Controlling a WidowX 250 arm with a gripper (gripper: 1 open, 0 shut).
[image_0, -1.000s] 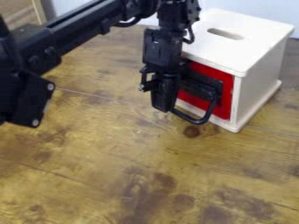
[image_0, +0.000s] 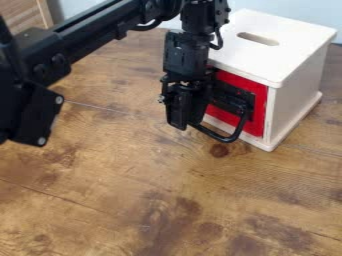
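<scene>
My black gripper (image_0: 187, 100) hangs at the front of a white box (image_0: 275, 45) in the upper right, against its red front panel (image_0: 257, 118). The gripper and its cable cover much of that panel. Whether the fingers are open, shut or holding something cannot be made out.
The box has an oval slot in its top. The wooden floor (image_0: 147, 200) is clear in front and to the left. A pale wall stands behind, and a wooden object (image_0: 19, 14) is at the top left corner.
</scene>
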